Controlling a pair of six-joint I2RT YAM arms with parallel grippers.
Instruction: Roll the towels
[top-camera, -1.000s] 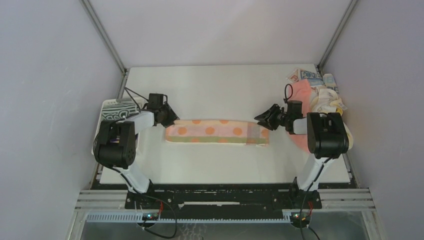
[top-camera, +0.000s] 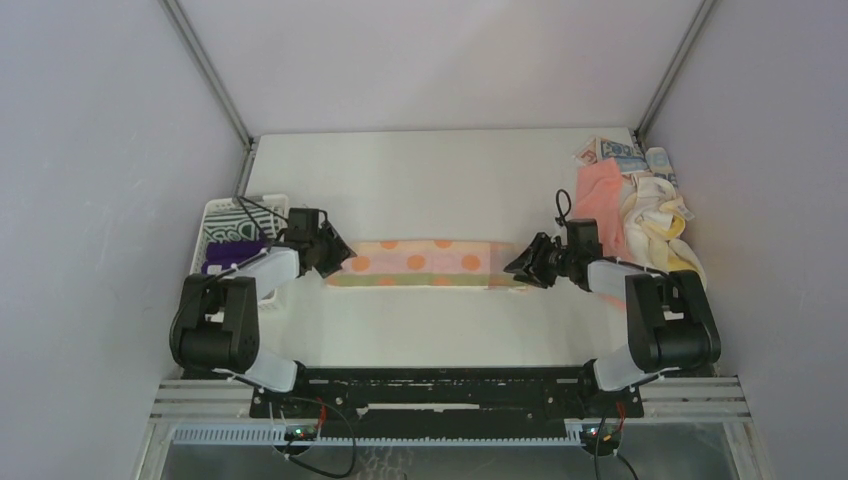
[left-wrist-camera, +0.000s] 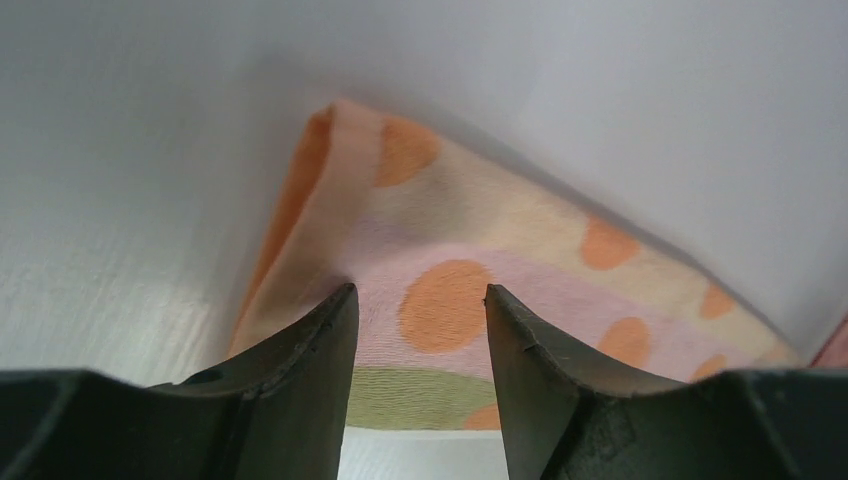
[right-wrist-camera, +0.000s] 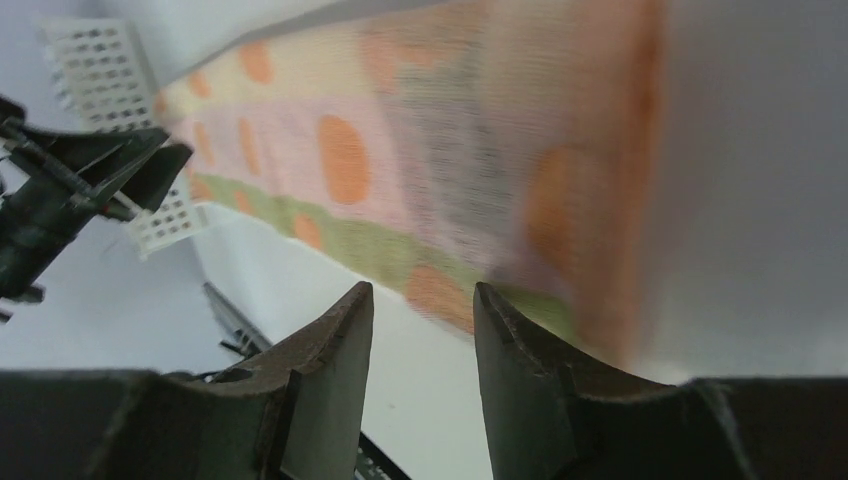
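A pink towel with orange dots and a green edge (top-camera: 415, 263) lies folded into a long strip across the middle of the table. My left gripper (top-camera: 343, 262) is over its left end; in the left wrist view its fingers (left-wrist-camera: 335, 340) stand apart above the towel, with nothing gripped. At the right end, my right gripper (top-camera: 518, 275) hovers with its fingers (right-wrist-camera: 345, 335) spread, and the towel's end fold (right-wrist-camera: 620, 200) shows just beyond them. Neither gripper has cloth between its fingers.
A white basket (top-camera: 215, 210) holding rolled towels stands at the left edge. On the right is a loose heap of towels, among them a coral one (top-camera: 598, 195) and a yellow-white one (top-camera: 655, 215). Table in front and behind the strip is clear.
Both grippers have moved nearer the front, over the towel's two ends. The towel shifted slightly left early on and has since stayed put.
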